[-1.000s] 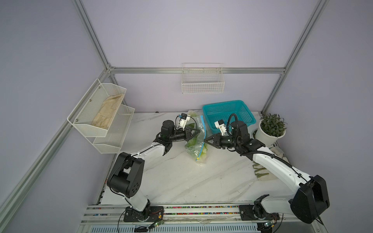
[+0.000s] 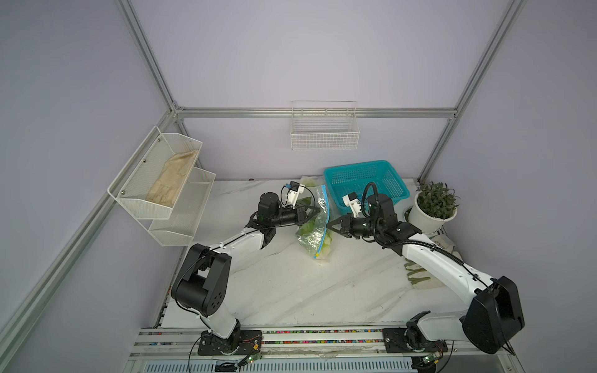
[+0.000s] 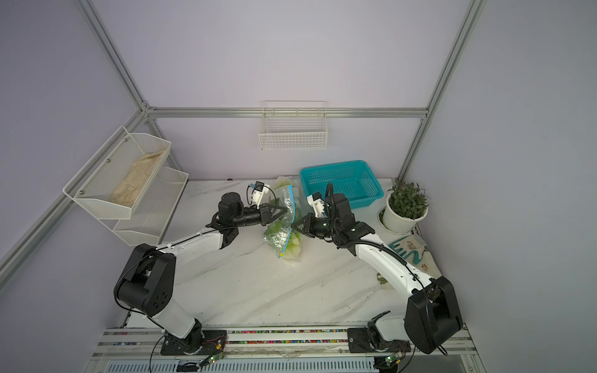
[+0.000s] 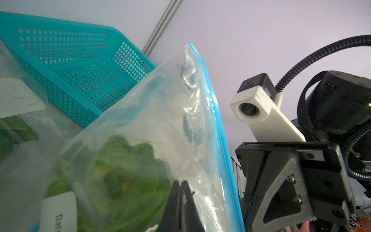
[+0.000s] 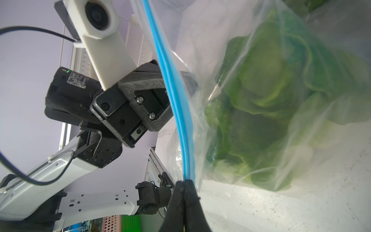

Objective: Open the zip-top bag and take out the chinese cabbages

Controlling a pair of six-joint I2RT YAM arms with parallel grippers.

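Note:
A clear zip top bag (image 4: 166, 112) holds leafy green Chinese cabbage (image 5: 266, 77). Its blue zip strip (image 2: 326, 199) runs between my two grippers, with the mouth edge raised. From the left side my left gripper is shut on the film close to the strip. My right gripper comes from the right and is shut with the blue strip (image 5: 170, 77) running into its fingertips; these hide the part of the strip behind them. Whether the zip is parted there cannot be seen. In the top right view the bag (image 3: 273, 239) lies on the white table.
A teal basket (image 2: 363, 177) stands directly behind and right of the bag. Farther right are a potted plant (image 2: 435, 202) and a folded cloth (image 2: 426, 273). A second bag layer with a label (image 4: 19, 96) shows beside the basket. The front table is clear.
The right arm's elbow has shifted slightly, while its fingers stay at the strip. The left arm, the bag and the basket look unchanged.

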